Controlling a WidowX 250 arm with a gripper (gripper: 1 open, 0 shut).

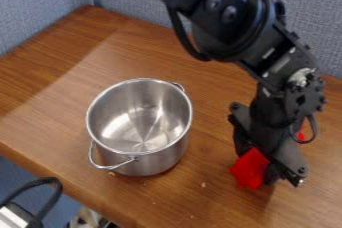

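My gripper (267, 154) is low over the wooden table at the right, shut on a red block (249, 170) whose lower part shows between and below the dark fingers. A steel pot (139, 122) with wire handles stands upright to the left of the gripper, apart from it.
The red block's other end is partly hidden behind the gripper at the right. The wooden table (94, 62) is clear at the back left. Dark equipment with a cable sits off the table's front-left edge, and grey padded walls stand behind.
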